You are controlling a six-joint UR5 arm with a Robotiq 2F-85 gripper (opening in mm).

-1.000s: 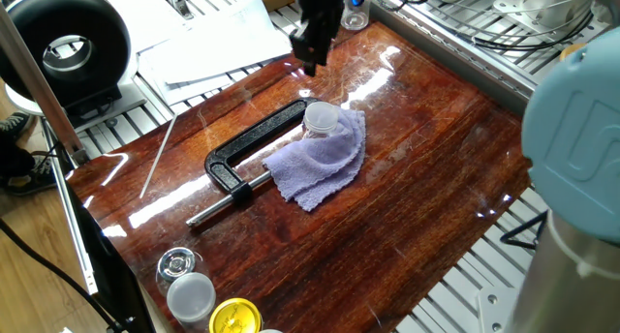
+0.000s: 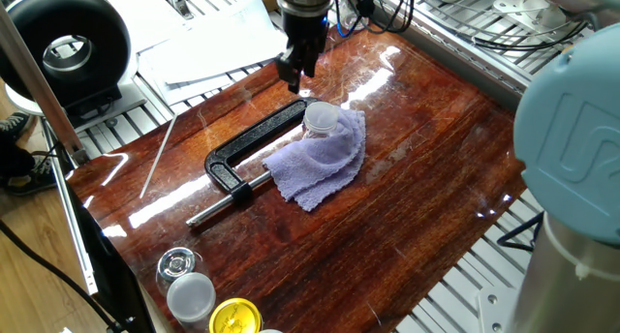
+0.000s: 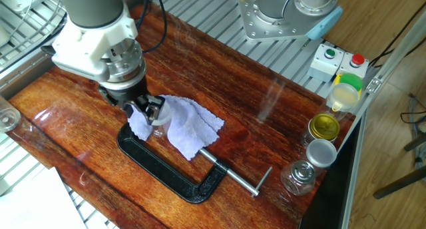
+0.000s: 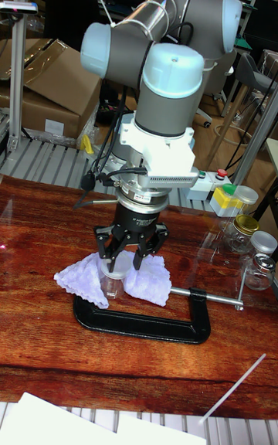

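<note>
A small clear jar with a whitish lid (image 2: 321, 118) stands with a lilac cloth (image 2: 315, 168) around it. Beside them a black C-clamp (image 2: 221, 164) lies flat on the glossy wooden table, its steel screw passing by the cloth. My gripper (image 2: 300, 79) hangs in the air behind the jar in exterior view 1, apart from it. In exterior view 3 the gripper (image 4: 121, 261) has its two fingers spread, overlapping the jar's lid (image 4: 122, 262) from that angle. Nothing shows held between the fingers. Exterior view 2 partly hides the lid (image 3: 162, 114) behind a finger.
Several jars, one with a yellow lid (image 3: 325, 126), line the table's edge. Another clear jar (image 3: 6, 117) stands at the opposite side. White paper sheets (image 2: 213, 47) lie beyond the table. The wood (image 2: 426, 188) right of the cloth is clear.
Over the last second my gripper came down and slightly left in exterior view 1. Jar, cloth and clamp stayed put.
</note>
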